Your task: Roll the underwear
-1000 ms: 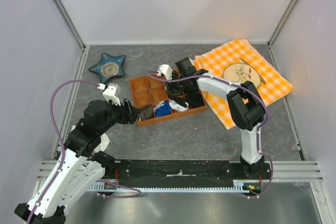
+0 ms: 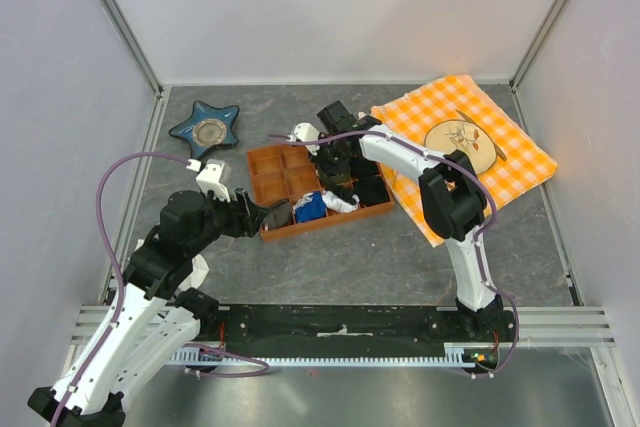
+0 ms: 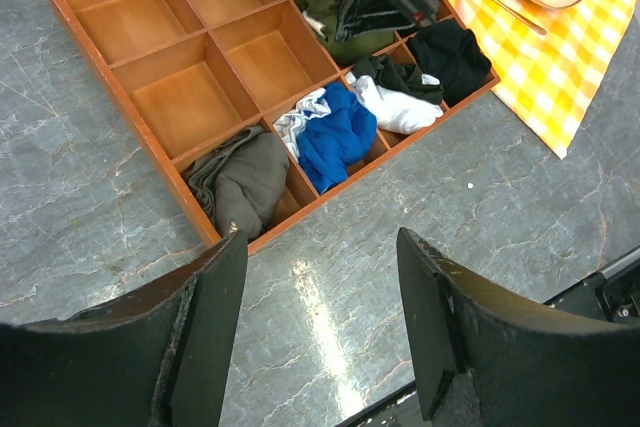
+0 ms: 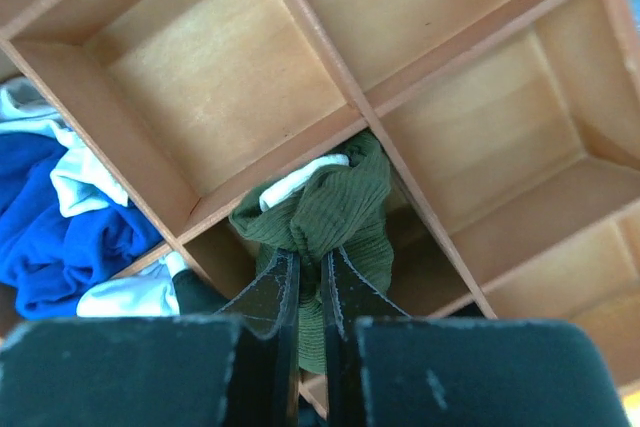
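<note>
Dark green underwear (image 4: 345,207) with a pale patch sits bunched in one compartment of the wooden box, in the right wrist view. My right gripper is shut on it, its two fingertips pinching a fold. From above, the right arm largely covers that compartment. In the left wrist view, my left gripper stands open and empty, in front of the box's near edge. Other bundles lie in the box: grey (image 3: 245,182), blue and white (image 3: 338,137), white and dark green (image 3: 398,107), and black (image 3: 450,59).
The orange wooden box (image 3: 152,137) has several empty compartments at its left and back. A blue star-shaped dish (image 2: 190,129) rests at the back left. An orange checked cloth (image 2: 440,99) with a round plate lies at the right. Grey floor in front is clear.
My right arm has shifted slightly over the same part of the box, its gripper now lower on the green underwear's compartment. The left arm looks unmoved.
</note>
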